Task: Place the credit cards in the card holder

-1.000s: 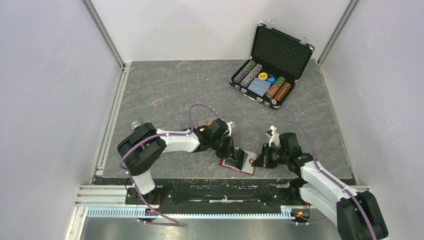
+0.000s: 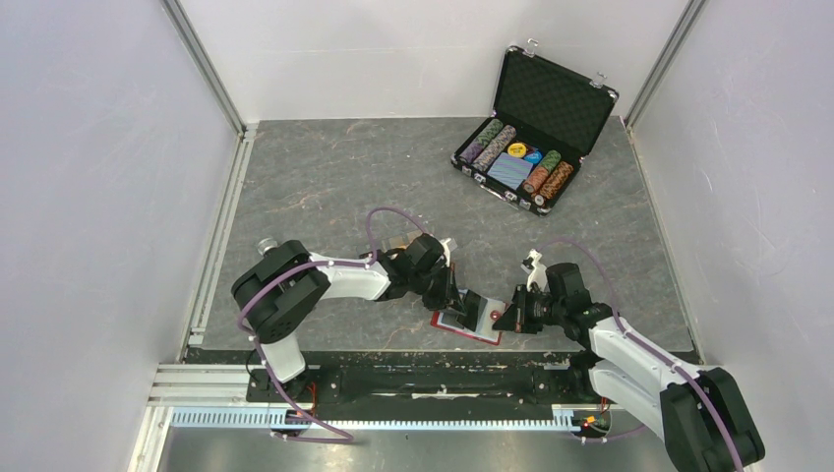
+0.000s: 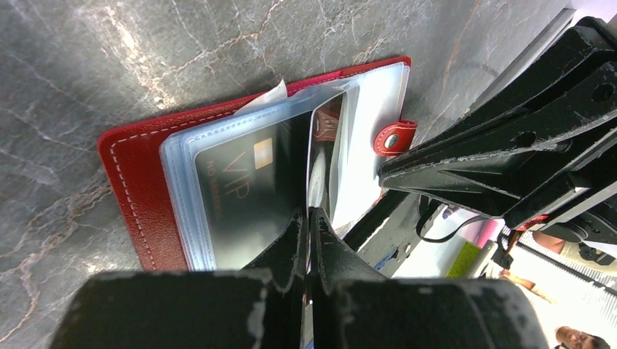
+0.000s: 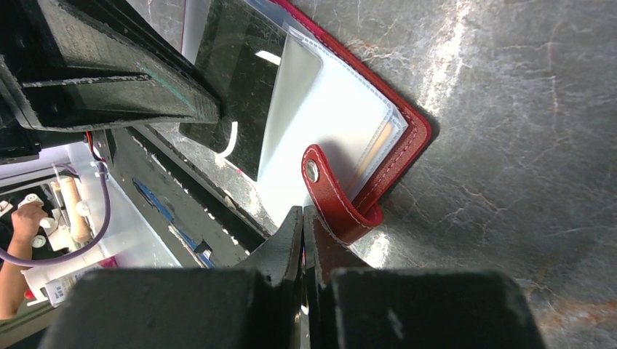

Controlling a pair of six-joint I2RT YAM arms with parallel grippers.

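The red card holder lies open at the table's front, clear sleeves spread; a dark VIP card sits in one, a dark panel [image 4: 233, 80] beside white pages in the right wrist view. My left gripper is shut over the sleeves, at a thin upright sleeve edge; whether that edge is between its fingertips I cannot tell. My right gripper is shut at the red snap strap [image 4: 331, 196] on the holder's right end, with nothing clearly between its fingers.
An open chip case [image 2: 521, 133] stands at the back right. Small tan items [image 2: 398, 242] lie partly hidden behind the left arm. The back left and middle of the table are clear; the table's front edge runs just below the holder.
Both grippers have shifted very slightly at the holder since a second ago; the holder itself appears unmoved.
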